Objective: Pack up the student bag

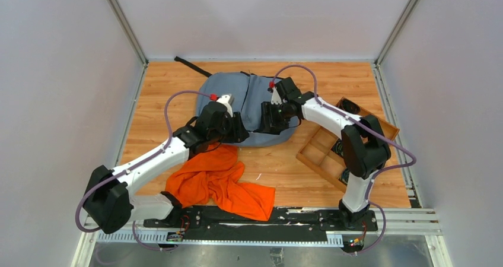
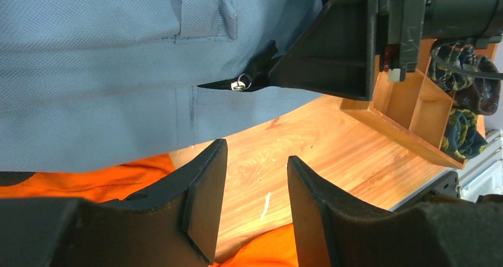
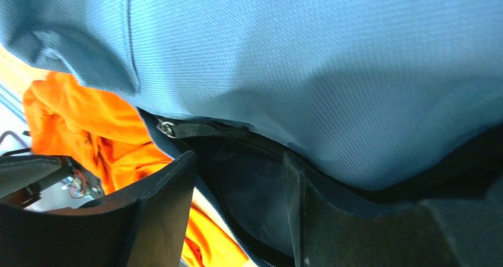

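A grey-blue bag point(image 1: 216, 88) lies at the back centre, with a zipper pull point(image 2: 239, 84) and ring on its front opening. My right gripper point(image 1: 266, 121) is open over that zip; in the right wrist view the zipper tab point(image 3: 201, 129) sits above and between its fingertips, with the dark inside of the bag below. My left gripper point(image 1: 239, 132) hangs at the bag's front left, fingers point(image 2: 207, 184) apart with nothing between them, below the zip in its view.
An orange cloth point(image 1: 219, 184) lies in front of the bag. A wooden compartment box point(image 1: 314, 155) with dark rolled items stands at the right. Bare table shows at the left.
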